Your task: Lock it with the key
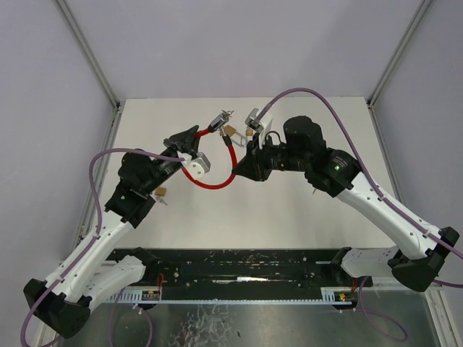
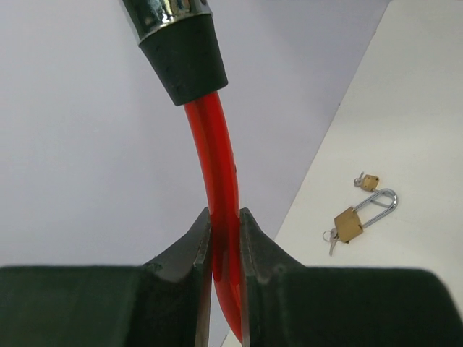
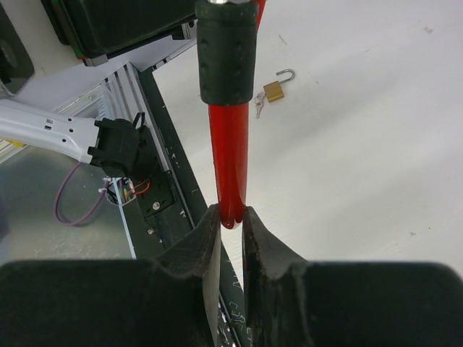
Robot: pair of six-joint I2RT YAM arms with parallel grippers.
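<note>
A red cable lock (image 1: 207,185) hangs in a loop between both grippers, its silver lock head (image 1: 218,122) up top with a small key in it. In the left wrist view my left gripper is shut on the red cable (image 2: 221,159), just below the black end (image 2: 192,61). In the right wrist view my right gripper has its fingertips at the bottom tip of the red cable's straight visible stretch, below a black sleeve (image 3: 226,65); whether it grips is unclear.
Small padlocks with keys lie on the white table (image 1: 325,217): a long-shackle one (image 2: 349,224), a small one (image 2: 369,181), and another padlock (image 3: 273,91). The table's front is clear.
</note>
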